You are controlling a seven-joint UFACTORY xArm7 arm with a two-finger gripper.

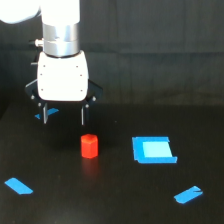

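A small red block (89, 146) stands on the dark table, a little left of the middle of the view. My gripper (64, 120) hangs above and to the left of it, fingers spread wide. Nothing shows between the two fingers (83, 115). The right fingertip appears close to the block's upper left in the picture; how far apart they are in depth, I cannot tell.
A pale square framed in blue tape (141, 150) lies to the right of the block. Strips of blue tape mark the front left (18, 186), the front right (188, 195) and the table behind the gripper. A dark curtain (150, 60) hangs at the back. The table's front middle is bare.
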